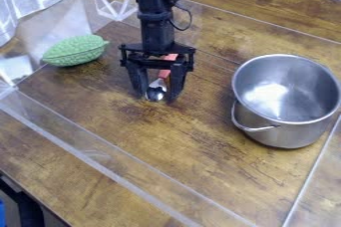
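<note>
My black gripper [158, 82] is low over the wooden table [147, 161], centred in the view, around a small item [168, 74] with red and silvery parts. The gripper hides much of that item, and I cannot tell whether its fingers hold it.
A large steel pot [285, 98] stands to the right. A green leaf-shaped object [75, 52] lies at the back left. The front of the table is clear, with transparent strips along the sides.
</note>
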